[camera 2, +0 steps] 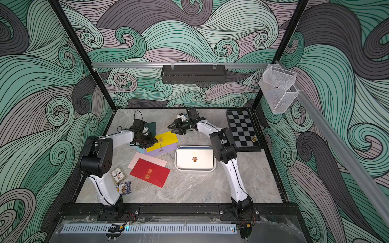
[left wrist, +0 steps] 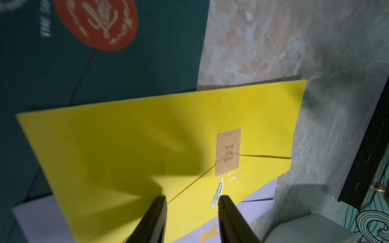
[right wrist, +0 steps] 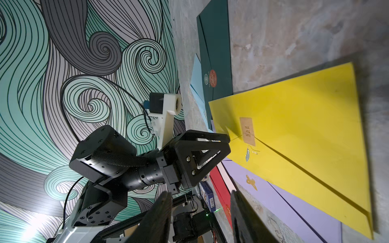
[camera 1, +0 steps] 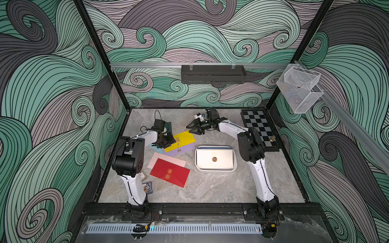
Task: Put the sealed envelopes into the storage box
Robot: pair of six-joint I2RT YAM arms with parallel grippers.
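Observation:
A yellow envelope (left wrist: 259,105) lies on a lilac envelope (right wrist: 299,206) and overlaps a dark green envelope (left wrist: 162,44). Over its near-left end my left gripper stands open, fingertips apart. At its far-right corner my right gripper (camera 1: 195,129) is open too, nothing between its fingers. A red envelope (camera 1: 172,172) rests partly over a pink one (camera 1: 170,158); a light blue one (right wrist: 197,83) shows beneath the green. The white storage box (camera 1: 216,169) holds a white envelope (camera 1: 224,158) with a round seal, and something blue behind it.
A chessboard (camera 1: 259,127) lies at the far right with a small gold object on it. Two small card boxes (camera 2: 118,175) (camera 2: 123,188) are by the left arm's base. Bare table surrounds the storage box in front.

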